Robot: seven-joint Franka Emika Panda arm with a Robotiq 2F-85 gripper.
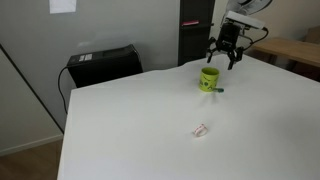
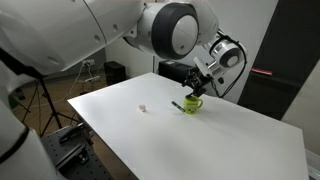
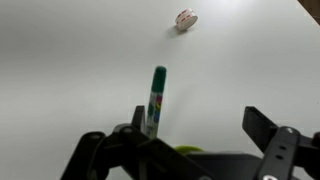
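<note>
My gripper [image 1: 220, 61] is open just above the yellow-green mug [image 1: 209, 80], with nothing between its fingers. Beside the mug's base is a marker with a green end [image 1: 218, 90], outside the mug. From the second exterior view, the marker [image 2: 177, 105] shows at the mug's left, and the mug [image 2: 192, 103] stands upright with its handle to the right. In the wrist view the marker [image 3: 155, 101] extends past the left finger, and only a sliver of the mug's rim [image 3: 188, 149] is visible below. Whether the marker lies fully flat is hard to tell.
A small whitish piece [image 1: 200, 130] lies on the white table [image 1: 130, 130], well away from the mug. Behind the table stands a black box [image 1: 100, 66]. Much of the tabletop is bare.
</note>
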